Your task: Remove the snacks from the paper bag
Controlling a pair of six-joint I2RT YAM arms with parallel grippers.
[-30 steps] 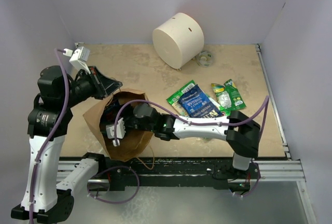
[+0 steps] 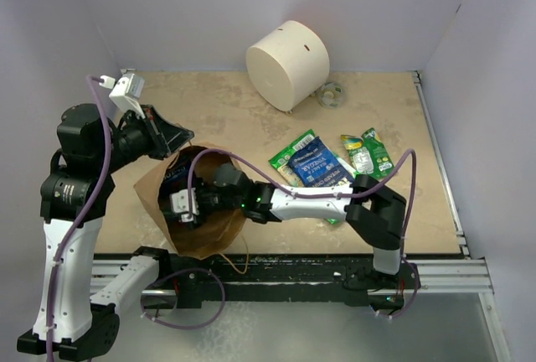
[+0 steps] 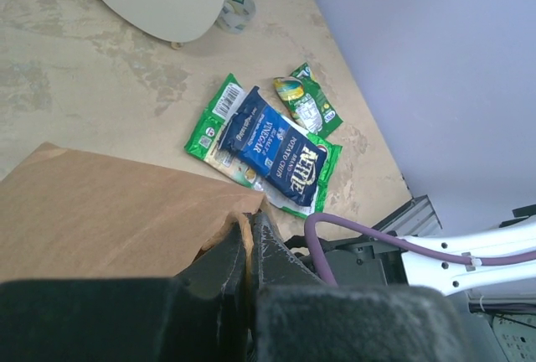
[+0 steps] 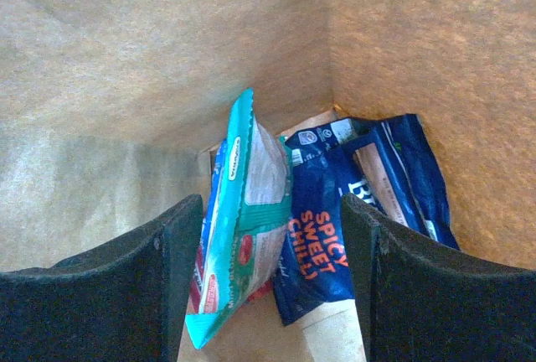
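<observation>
The brown paper bag (image 2: 219, 235) stands at the table's left, mouth up. My left gripper is shut on its rim. Down inside the bag, my right gripper is open, its fingers (image 4: 180, 245) apart. A teal and white packet (image 4: 261, 186) stands on edge between and beyond those fingers. Behind it lies a dark blue Spicy Sweet Chilli packet (image 4: 314, 228), and a further blue packet (image 4: 410, 169) leans against the bag wall on the right. Slivers of other packets also show behind the teal one.
On the table to the right lie a blue vinegar chips packet (image 2: 320, 163) over green-edged ones and a green packet (image 2: 368, 154). A white cylinder (image 2: 289, 64) and a tape roll (image 2: 331, 94) stand at the back. Bare table surrounds the packets.
Inside the bag my right gripper has shifted. The left gripper has moved only slightly, still at the rim.
</observation>
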